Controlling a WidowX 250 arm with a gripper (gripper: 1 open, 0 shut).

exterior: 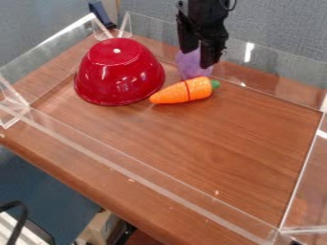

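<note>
The black gripper (202,48) hangs at the top centre, pointing down, just above a purple object (194,66) that stands at the back of the wooden board. I cannot tell whether its fingers are open or shut. In front of the purple object lies an orange toy carrot (182,91) with a green tip. A red upturned bowl (118,69) sits to the left of both.
Clear low walls surround the wooden board (205,163). The front and right of the board are clear. A black cable lies outside at the lower left.
</note>
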